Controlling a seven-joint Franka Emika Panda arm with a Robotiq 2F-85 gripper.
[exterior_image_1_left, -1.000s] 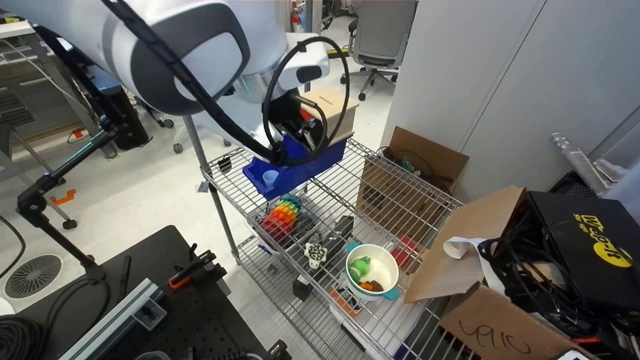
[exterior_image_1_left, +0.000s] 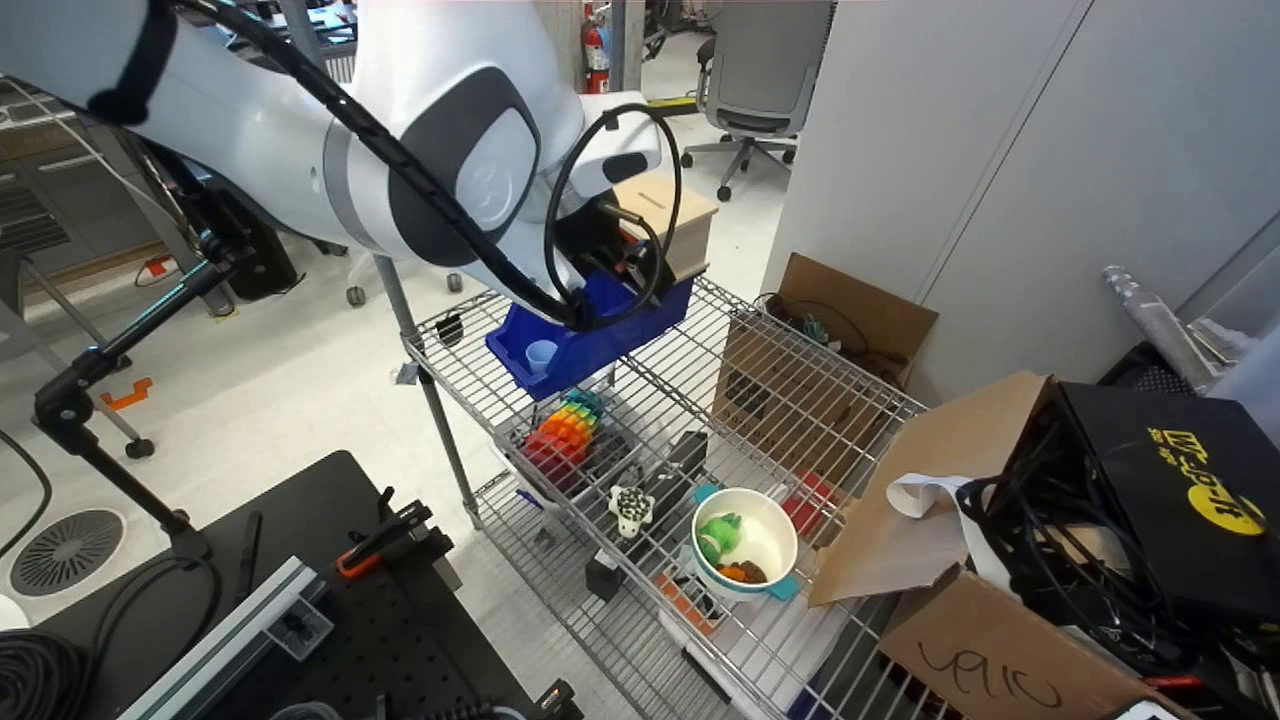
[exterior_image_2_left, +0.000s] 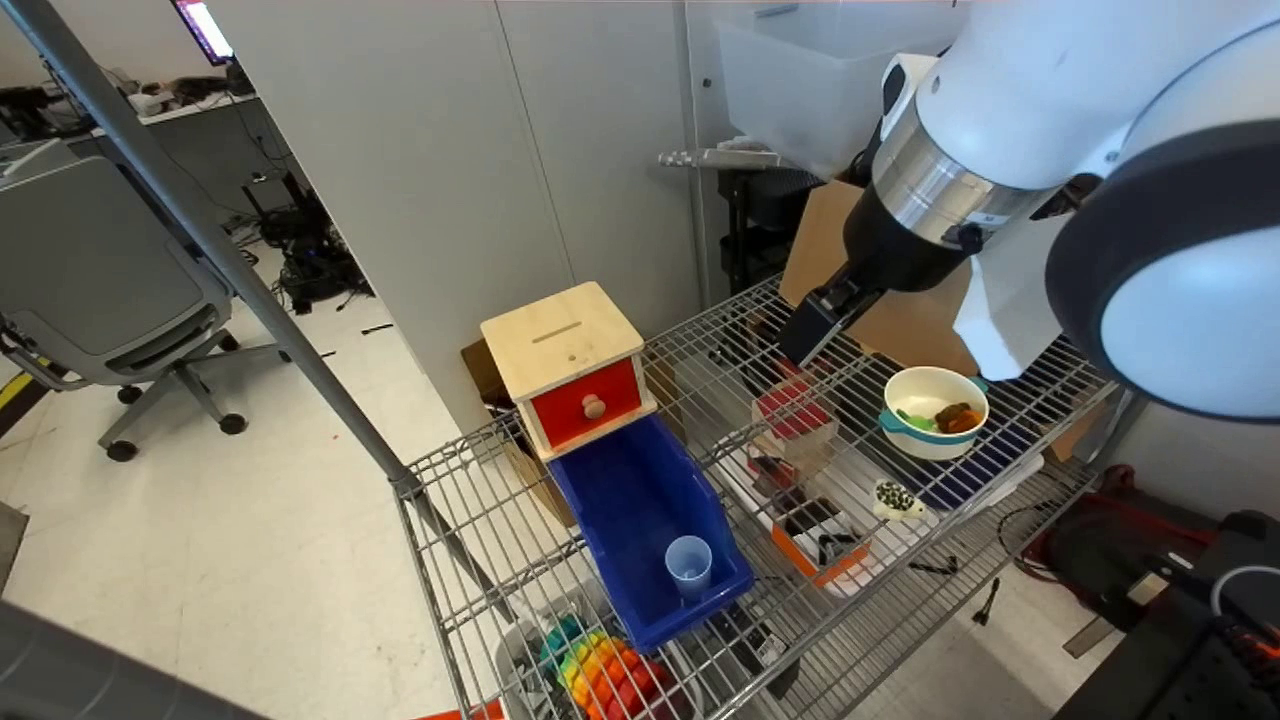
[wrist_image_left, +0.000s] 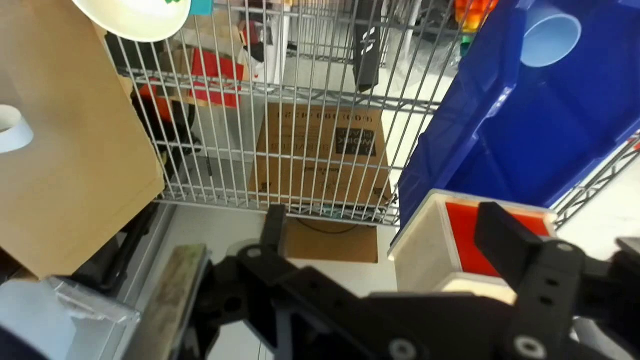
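Note:
My gripper stands open, with nothing between its spread fingers. In exterior view 2 the gripper (exterior_image_2_left: 813, 326) hangs above the wire shelf, between the wooden box and the bowl. A pale wooden box (exterior_image_2_left: 561, 342) with a slotted top sits at the shelf's far end; its red drawer (exterior_image_2_left: 576, 408) looks closed. The blue bin (exterior_image_2_left: 624, 492) lies in front of the drawer, with a light blue cup (exterior_image_2_left: 689, 562) upright in it. A cream bowl (exterior_image_2_left: 918, 391) with teal handles holds green and orange-brown toy pieces. From exterior view 1, the arm hides my fingers.
A black-and-white spotted toy (exterior_image_1_left: 630, 509) is beside the bowl. An open cardboard box (exterior_image_1_left: 960, 636) with cables stands at the shelf's end. A rainbow-coloured toy (exterior_image_2_left: 612, 672) shows below the wires. The shelf (exterior_image_1_left: 768, 396) between bin and bowl is mostly bare.
In exterior view 1 my arm has shifted down and to the right, and its cable loop has swung slightly. The box, bin, cup and bowl have stayed in place.

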